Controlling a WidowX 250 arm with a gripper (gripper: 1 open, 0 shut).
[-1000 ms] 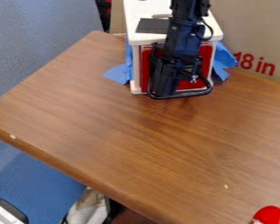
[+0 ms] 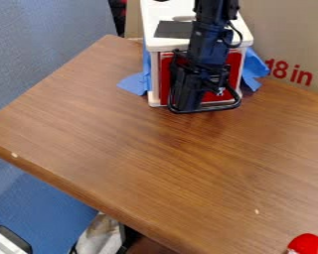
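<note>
The black robot arm with its gripper (image 2: 202, 91) stands at the far end of the table, over a white base with a red panel and blue cloth (image 2: 132, 81) around it. The gripper points downward in front of the red panel; whether its fingers are open or shut, and whether anything is between them, I cannot tell. A red object (image 2: 308, 245) is partly visible at the lower right corner.
The wooden table (image 2: 148, 169) is clear across its middle. Its left edge runs diagonally beside a blue-grey surface. A cardboard box (image 2: 292, 45) with red lettering stands at the back right.
</note>
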